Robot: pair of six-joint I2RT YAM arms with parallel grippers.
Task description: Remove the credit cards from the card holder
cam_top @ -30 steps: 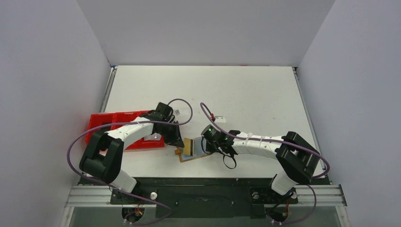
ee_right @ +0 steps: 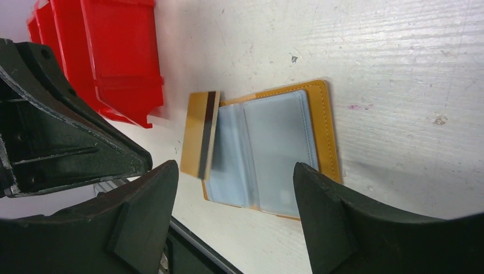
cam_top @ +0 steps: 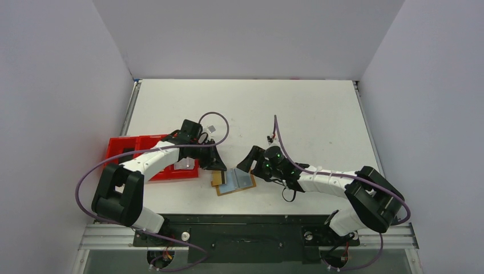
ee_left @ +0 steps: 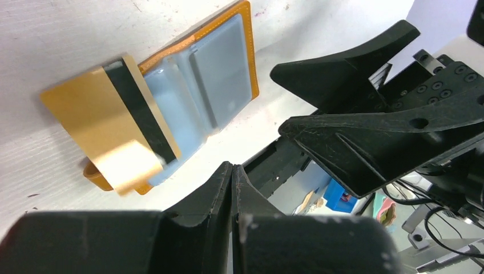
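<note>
The card holder (ee_right: 278,147) lies unfolded on the table, tan stitched edges around bluish clear sleeves. At its left side a gold card with a black stripe leans outward over the holder's edge, tilted in the right wrist view. Whether a clear sleeve still covers this card I cannot tell. My left gripper is shut with nothing showing between its fingers, its tips just beyond the card's end. Above the right half of the holder, my right gripper stands open and empty, fingers apart.
Red compartment trays (cam_top: 151,141) stand close on the left, partly under my left arm; one compartment holds a pale silvery item (cam_top: 184,164). Behind and to the right the white table (cam_top: 251,105) is clear.
The gold card has swung from the holder's middle, through nearly upright, over to the left. My right gripper has opened and backed off to the right; the left has shifted slightly.
</note>
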